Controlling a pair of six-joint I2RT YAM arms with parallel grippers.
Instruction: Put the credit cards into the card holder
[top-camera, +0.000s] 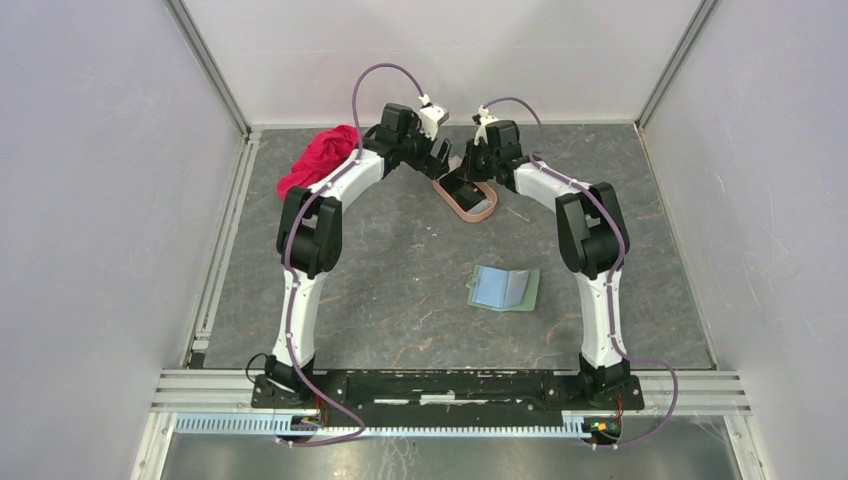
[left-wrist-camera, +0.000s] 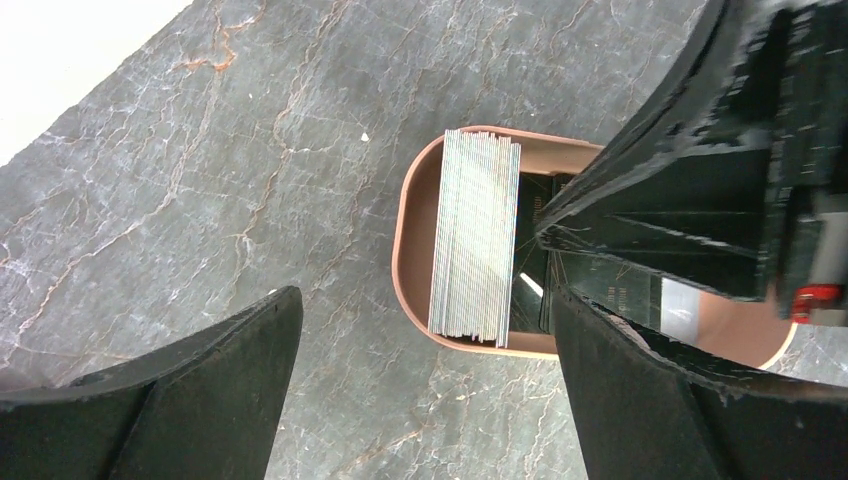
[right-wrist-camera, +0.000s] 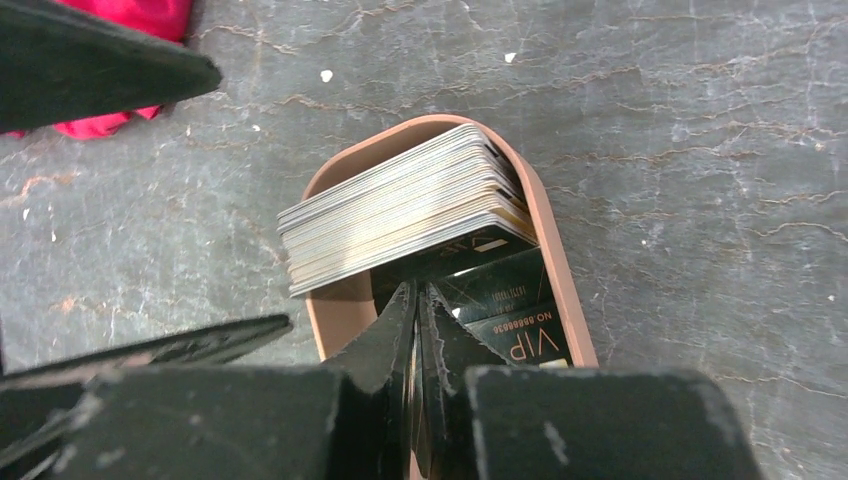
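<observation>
A peach-coloured oval tray (top-camera: 474, 214) holds a thick stack of cards (left-wrist-camera: 474, 235) at one end and dark cards (right-wrist-camera: 492, 280) marked VIP beside it. My left gripper is open over that end, nothing between its fingers. My right gripper is shut, its tips down over the dark cards; whether anything thin is between them is hard to see. A blue card holder (top-camera: 492, 287) lies open on a green base near the front centre.
A red cloth (top-camera: 318, 160) lies at the back left, beside the left arm. The middle and front left of the table are clear, with walls on three sides.
</observation>
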